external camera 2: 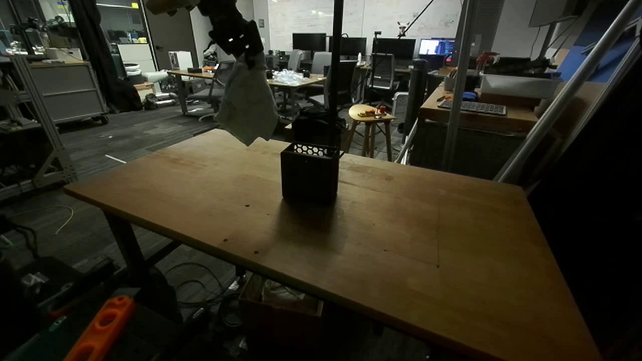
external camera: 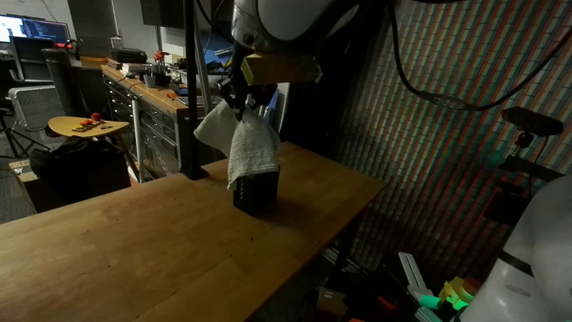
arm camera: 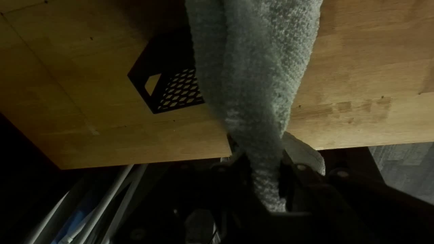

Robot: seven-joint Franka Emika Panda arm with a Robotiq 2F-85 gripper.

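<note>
A pale grey-white cloth (external camera: 254, 145) hangs from my gripper (external camera: 239, 110), which is shut on it near one part so the rest drapes down in folds. In the second exterior view the cloth (external camera 2: 248, 102) dangles in the air to the left of a black box (external camera 2: 310, 175) with honeycomb openings. The box stands upright on the wooden table (external camera 2: 433, 240). From the wrist, the cloth (arm camera: 252, 81) runs down between the dark fingers and covers part of the box (arm camera: 166, 73). In the first exterior view the cloth overlaps the top of the box (external camera: 256, 193).
A dark vertical post (external camera: 191, 96) rises at the table's back edge, close to the cloth. Most of the tabletop (external camera: 134, 247) around the box is bare. A cluttered workbench (external camera: 161, 99) and a small stool (external camera: 86, 126) stand beyond the table.
</note>
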